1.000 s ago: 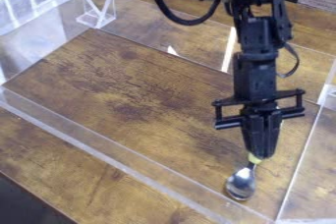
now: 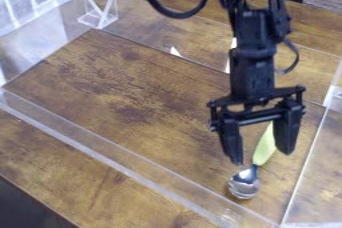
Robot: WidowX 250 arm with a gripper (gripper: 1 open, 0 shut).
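A spoon [image 2: 245, 183] with a silver bowl and a pale yellow-green handle [image 2: 265, 144] lies on the wooden floor of the clear-walled workspace at the lower right, its bowl toward the front. My black gripper [image 2: 257, 144] is open over the handle, its two fingers spread to either side. Whether the fingertips touch the floor or the spoon is hard to tell.
Clear low walls [image 2: 120, 158] border the wooden area on the front and sides. A small clear bracket [image 2: 98, 14] stands at the back left, beside a white brick-patterned wall. The middle and left of the floor [image 2: 114, 92] are clear.
My gripper has opened from nearly closed fingers to a wide spread and shifted slightly left and up from a second ago, uncovering more of the handle. The spoon looks unmoved.
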